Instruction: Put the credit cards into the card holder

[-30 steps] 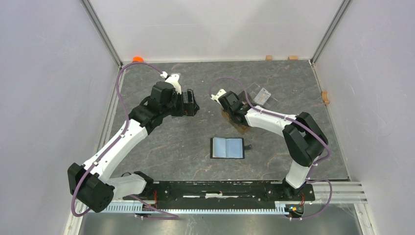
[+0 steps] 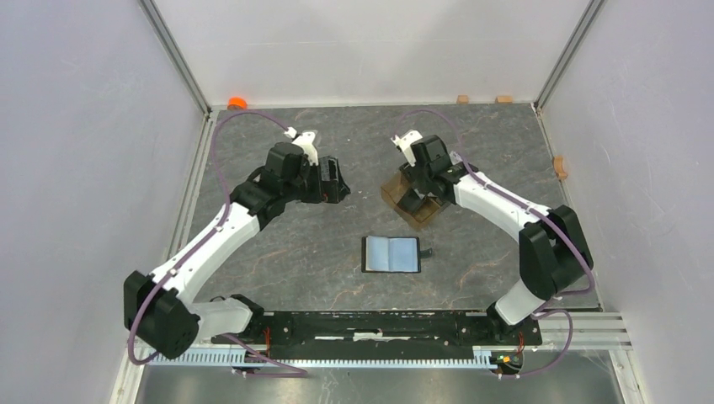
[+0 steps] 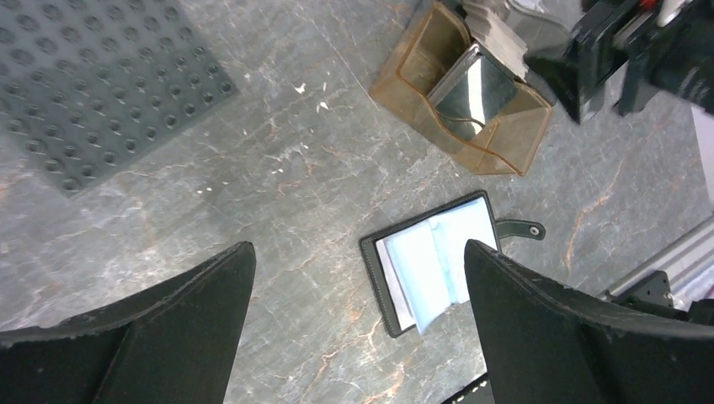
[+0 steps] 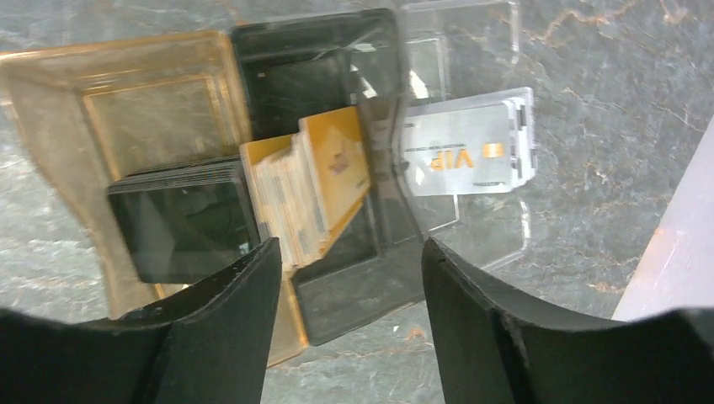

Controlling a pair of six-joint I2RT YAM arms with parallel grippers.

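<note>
The card holder (image 2: 392, 254) lies spread open, with pale blue sleeves and a black cover. In the left wrist view the holder (image 3: 442, 259) shows a strap tab at its right. In the right wrist view, silver VIP cards (image 4: 463, 147) lie in a clear tray. Yellow-edged cards (image 4: 337, 160) lean in the dark middle tray, and black cards (image 4: 181, 227) stack in the amber tray. Above these trays is my right gripper, its fingers apart and nothing visibly held between them. My left gripper is open and empty, left of the holder and trays.
The amber tray (image 3: 404, 80) sits behind the holder. A grey studded mat (image 3: 109, 84) fills the left wrist view's upper left corner. Orange blocks (image 2: 503, 99) line the back edge. Bare table (image 2: 311, 261) is clear left of the holder.
My right gripper has moved right over the trays, now covering more of the silver cards in the top view and uncovering the black ones. The left arm has shifted slightly right. The holder stays put.
</note>
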